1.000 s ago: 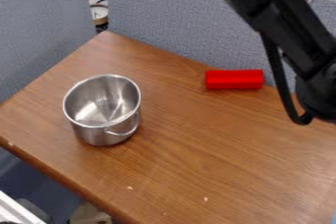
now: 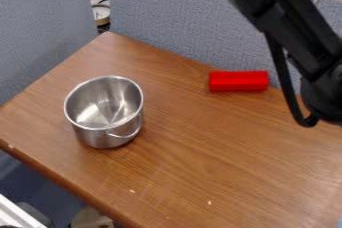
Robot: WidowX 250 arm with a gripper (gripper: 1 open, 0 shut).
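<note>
A shiny steel pot (image 2: pixel 104 112) with a wire handle stands upright on the left part of the wooden table. A red block (image 2: pixel 238 80) lies on its side toward the back, right of centre. A black robot arm (image 2: pixel 274 22) reaches in from the top right, with a black cable hanging from it. The gripper's fingers cannot be seen, as the arm runs out of the frame at the right edge.
Grey padded walls (image 2: pixel 187 7) border the table (image 2: pixel 214 162) at the back and left. The front and middle of the table are bare.
</note>
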